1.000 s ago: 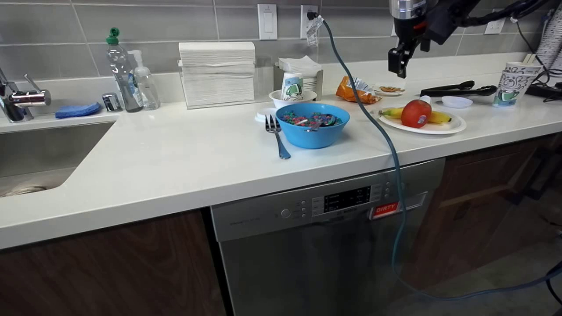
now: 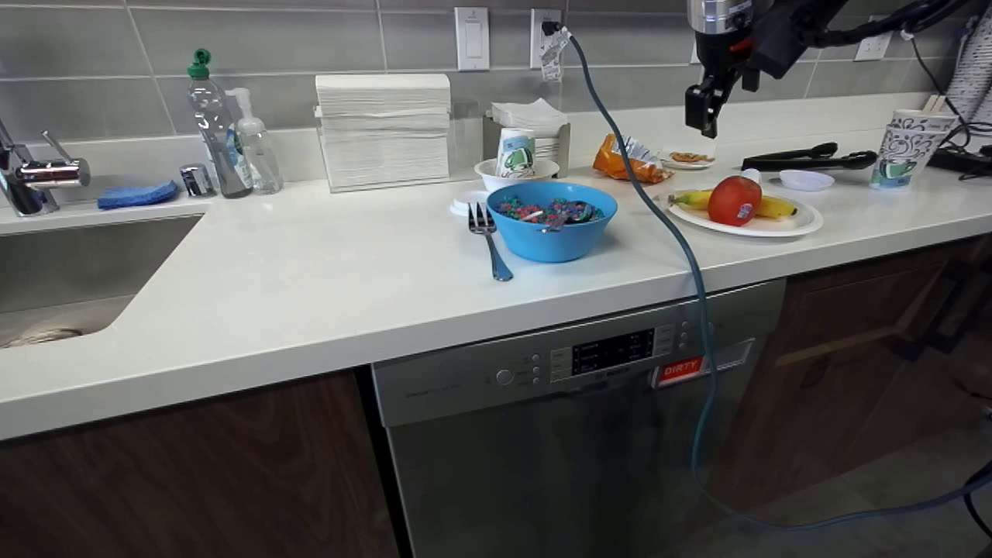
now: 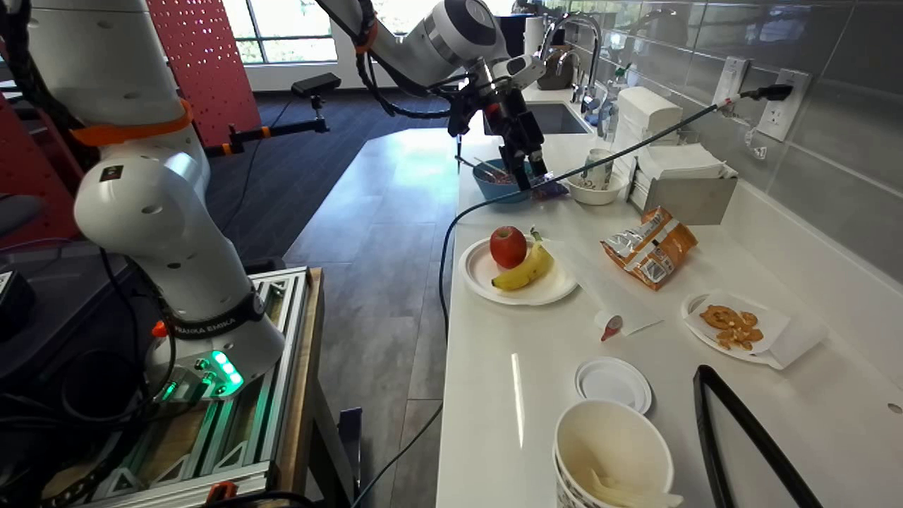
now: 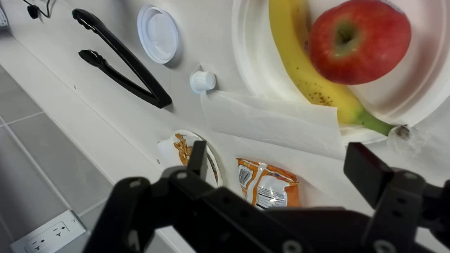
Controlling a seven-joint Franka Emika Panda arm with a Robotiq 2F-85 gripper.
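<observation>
My gripper is open above the counter, its two black fingertips wide apart and nothing held between them. Past the fingers in the wrist view lie an orange snack bag (image 4: 270, 185) and a strip of white paper (image 4: 274, 120). A red apple (image 4: 360, 42) and a yellow banana (image 4: 291, 46) rest on a white plate (image 4: 249, 54), up and to the right in that view. The small plate with pretzel-like snacks (image 4: 183, 147) is partly hidden behind one finger.
Black tongs (image 4: 126, 59), a white lid (image 4: 158, 33) and a patterned cup (image 2: 911, 149) occupy the right of the counter. A blue bowl of wrapped candy (image 2: 550, 237) sits beside a fork (image 2: 493, 243). One cable (image 2: 642, 186) hangs across the counter from the wall outlet. Left of the fork is clear.
</observation>
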